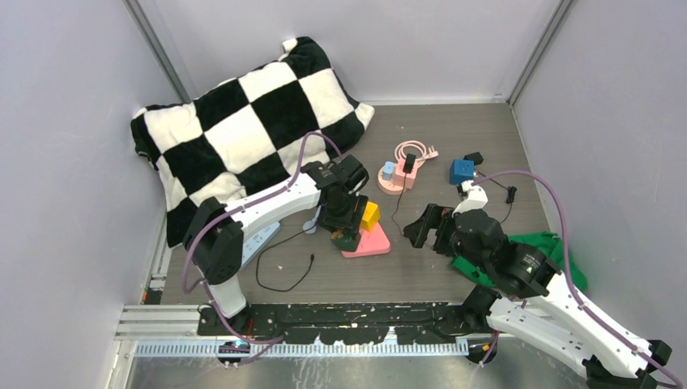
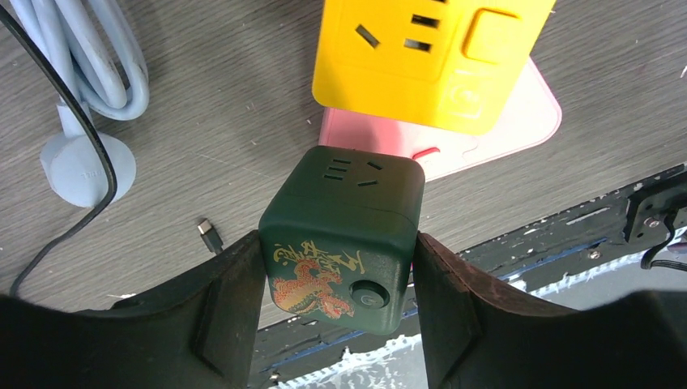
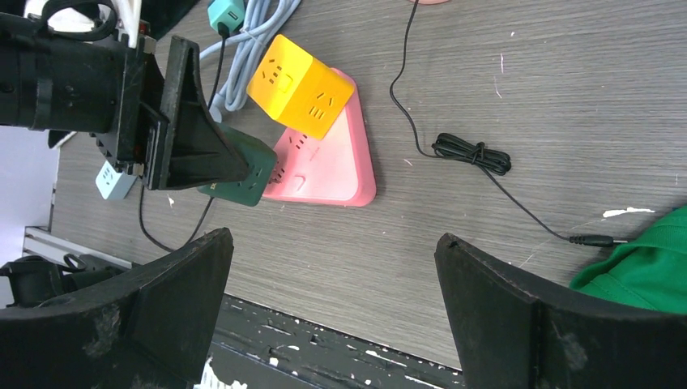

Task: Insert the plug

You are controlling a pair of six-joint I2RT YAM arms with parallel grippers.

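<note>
A dark green socket cube [image 2: 340, 235] with a gold-and-red dragon print sits between the fingertips of my left gripper [image 1: 350, 228], which is shut on it. In the left wrist view it lies at the front-left of a pink socket block [image 1: 369, 243], with a yellow socket cube [image 2: 429, 57] on that block's back part. The right wrist view shows the green cube beside the pink block. My right gripper stands open over bare table to the right, nothing between its fingers. A thin black cable with a small connector [image 2: 211, 235] lies left of the green cube.
Behind are a coiled pale cable [image 2: 113, 73], a pink socket with cord [image 1: 390, 182] and a blue cube [image 1: 462, 170]. A white strip [image 1: 255, 243] lies left, a green cloth [image 3: 640, 267] right, a checkered pillow [image 1: 251, 121] back left.
</note>
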